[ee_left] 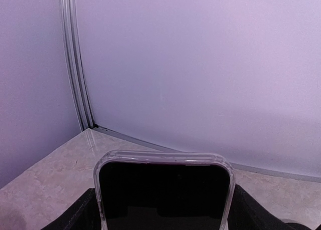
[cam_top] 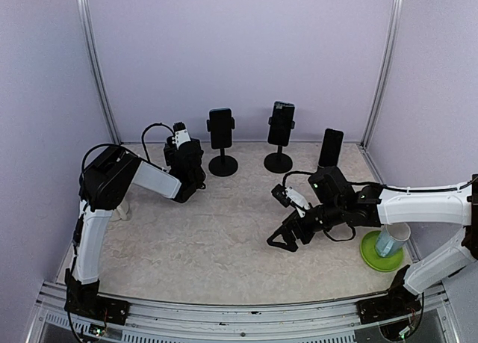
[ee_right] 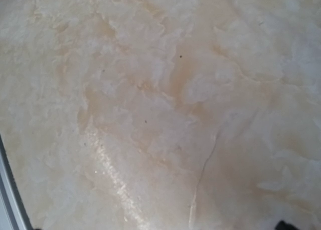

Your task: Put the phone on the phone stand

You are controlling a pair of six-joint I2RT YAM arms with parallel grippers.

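At the back left, my left gripper (cam_top: 179,152) is shut on a phone, mostly hidden by the arm in the top view; in the left wrist view the phone (ee_left: 163,195) fills the lower middle, dark inside a clear rim. To its right, phone stands (cam_top: 222,164) carry dark phones upright, and another dark phone (cam_top: 331,146) stands tilted at the back right. My right gripper (cam_top: 281,235) is open, low over the table at centre right; the right wrist view shows bare table beneath it.
A green plate (cam_top: 377,259) with a cup (cam_top: 394,238) sits at the right edge. A white object (cam_top: 119,212) is partly hidden behind the left arm. The centre and front of the table (cam_top: 202,246) are clear, with walls around the back and sides.
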